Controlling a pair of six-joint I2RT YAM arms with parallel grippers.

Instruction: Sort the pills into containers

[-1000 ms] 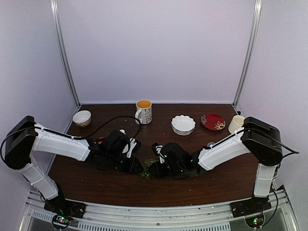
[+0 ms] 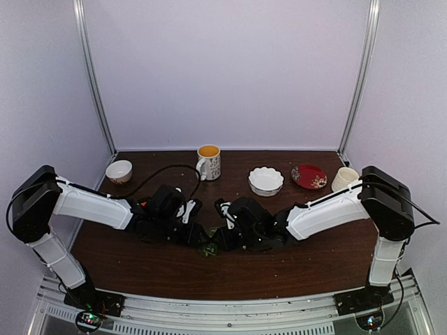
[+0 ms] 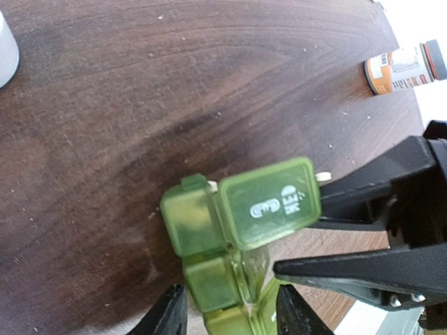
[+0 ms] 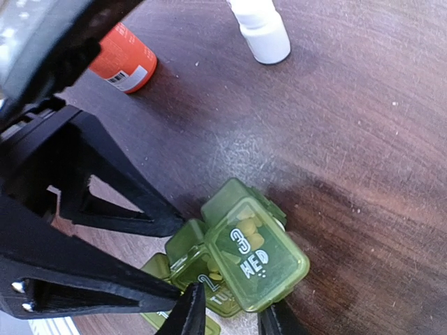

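A green translucent pill organizer [image 2: 209,249] lies between my two grippers near the table's middle. Its lid marked WED [image 3: 271,202] stands higher than the neighbouring compartments; whether it is unlatched I cannot tell. Yellowish pills [image 4: 248,230] show through the green plastic. My left gripper is open over the organizer's near part, and its fingers [image 4: 133,289] reach in from the left in the right wrist view. Facing it, my right gripper has its fingers part open beside the WED compartment. Whether either gripper touches the organizer is unclear.
Bottles stand nearby: one orange-and-white [image 3: 401,70], one red-orange [image 4: 126,59], one white [image 4: 262,31]. Behind the arms are a mug [image 2: 209,165], a white bowl [image 2: 119,172], a scalloped white dish [image 2: 265,183] and a red plate [image 2: 309,177]. The front table strip is clear.
Both grippers and the organizer between them have shifted slightly left. The right gripper has moved closer to the left one, covering more of the organizer from above.
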